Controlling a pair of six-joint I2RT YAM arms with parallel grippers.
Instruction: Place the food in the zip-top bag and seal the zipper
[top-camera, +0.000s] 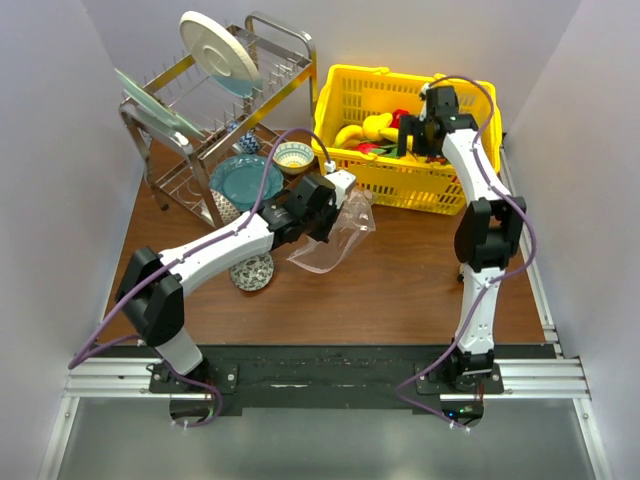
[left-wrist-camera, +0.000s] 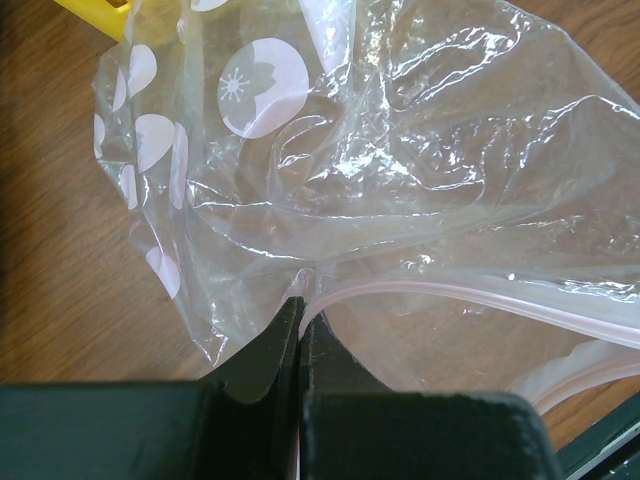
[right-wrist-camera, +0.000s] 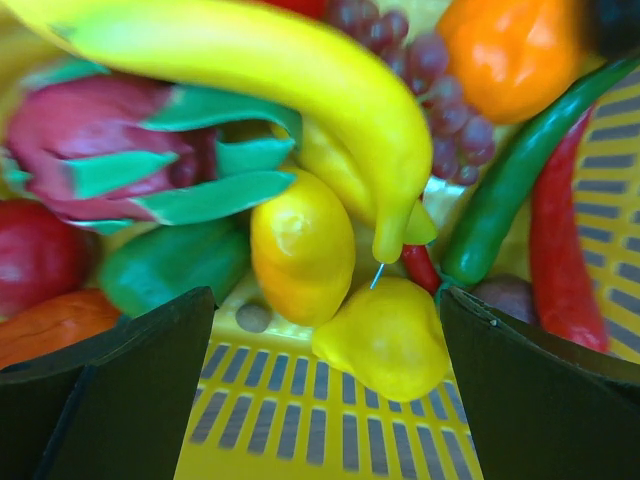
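Note:
In the top view the clear zip top bag (top-camera: 345, 238) hangs from my left gripper (top-camera: 322, 236), over the wooden table. The left wrist view shows that gripper shut on the rim of the bag (left-wrist-camera: 430, 200), whose pinkish zipper edge bows away to the right; no food shows in it. Above the yellow basket's food, my right gripper stands open with nothing held. Between and beyond its fingers lie a yellow lemon (right-wrist-camera: 385, 340), a yellow-orange mango (right-wrist-camera: 302, 248) and a banana (right-wrist-camera: 290, 70).
The yellow basket (top-camera: 400, 185) also holds a dragon fruit (right-wrist-camera: 100, 140), grapes (right-wrist-camera: 455, 110), an orange pumpkin-like item (right-wrist-camera: 510, 60) and peppers (right-wrist-camera: 570, 240). A dish rack (top-camera: 200, 150) with plates stands at left, a patterned dish (top-camera: 251, 272) before it. Table front right is clear.

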